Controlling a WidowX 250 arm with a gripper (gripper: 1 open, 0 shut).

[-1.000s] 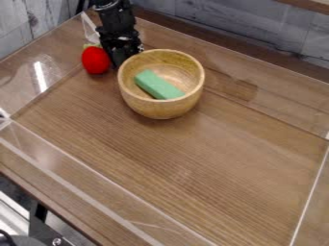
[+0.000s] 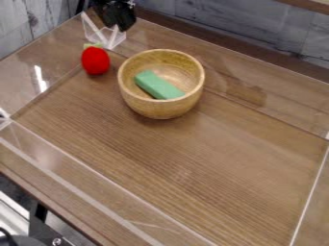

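A round tan bowl (image 2: 191, 81) sits on the wooden table, with a green block (image 2: 160, 86) lying inside it. A red, rounded object (image 2: 95, 61) stands left of the bowl, apart from it, with a small pale green tip at its top. At the top edge, above the red object, the dark gripper (image 2: 112, 19) is partly cut off by the frame. Translucent pale shapes below it are hard to make out, and its fingers do not show clearly.
The wooden table (image 2: 218, 173) is clear across the front and right. A dark cable or part (image 2: 11, 238) shows at the bottom left corner.
The gripper has moved up, away from the red object and bowl, toward the top edge. The bowl, green block and red object look unmoved.
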